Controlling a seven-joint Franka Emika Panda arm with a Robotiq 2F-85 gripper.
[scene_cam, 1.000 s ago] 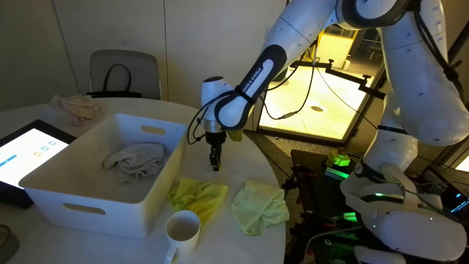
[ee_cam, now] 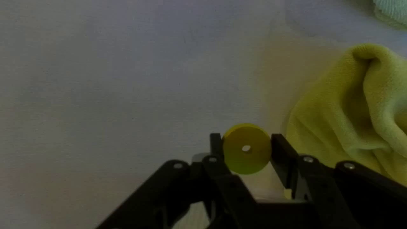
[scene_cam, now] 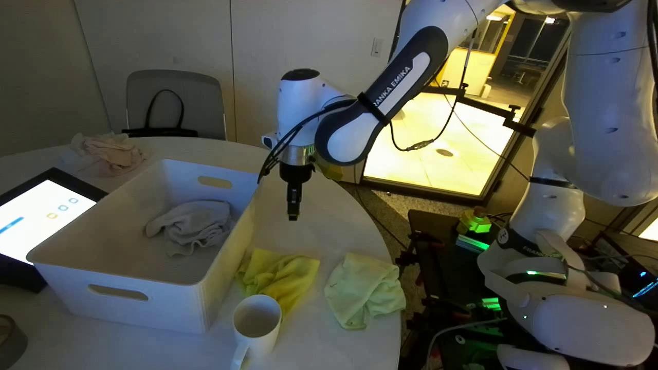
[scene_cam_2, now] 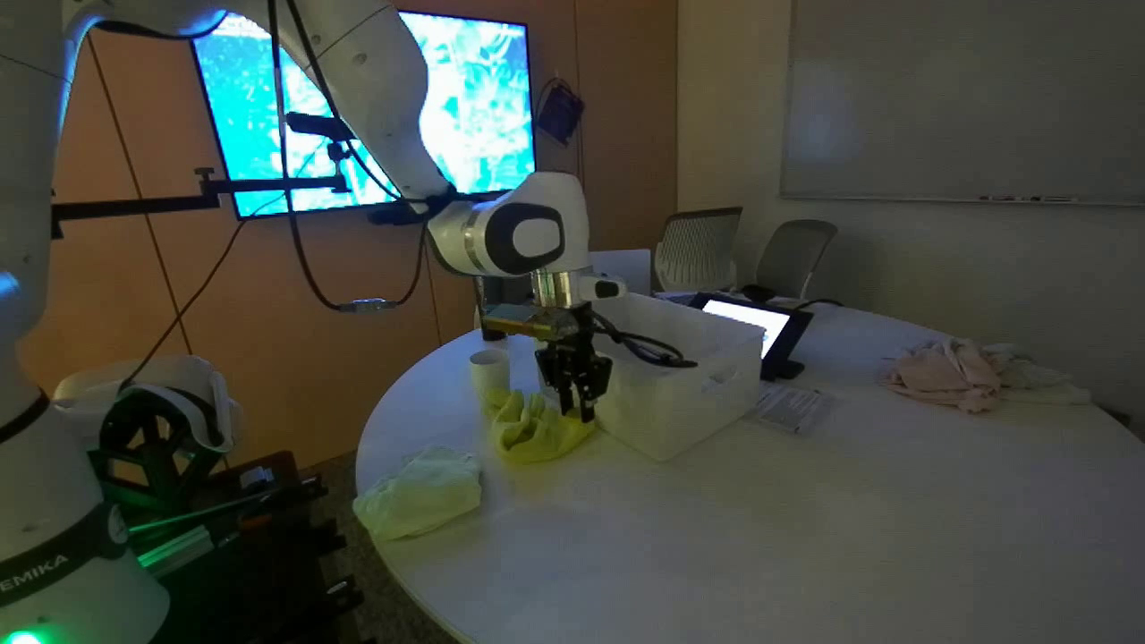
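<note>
A round yellow piece with a small hole in its middle sits between my fingertips in the wrist view. My gripper is shut on it, one finger pressing each side. In exterior view 1 the gripper hangs above the table, just right of the white bin. The held piece is hard to make out from outside. A grey-white cloth lies crumpled inside the bin. Beside the bin, a yellow cloth rests on the table, close to the gripper in the wrist view.
A pale green-yellow cloth lies near the table's right edge. The white mug stands in front of the yellow cloth. Left of the bin is a lit tablet; pinkish cloth lies behind. Bare table stretches across the front in exterior view 2.
My gripper has risen and shifted a little left, towards the bin's right wall, in exterior view 1. The cloths, mug and bin stand where they were.
</note>
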